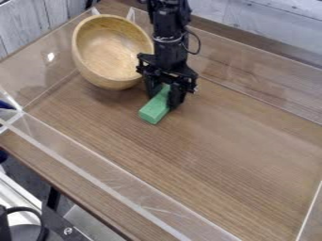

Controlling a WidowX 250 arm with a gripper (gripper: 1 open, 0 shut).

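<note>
My black gripper (164,77) reaches down from the top centre over a green block (154,109), which lies on the wooden surface and extends toward the front from beneath the fingers. The gripper's tips are at the block's back end and partly cover it; whether they are shut on it is hard to make out.
A tan wooden bowl (104,58) stands just left of the gripper. The wooden surface (214,179) is clear to the right and in front. A dark cable runs along the lower left edge.
</note>
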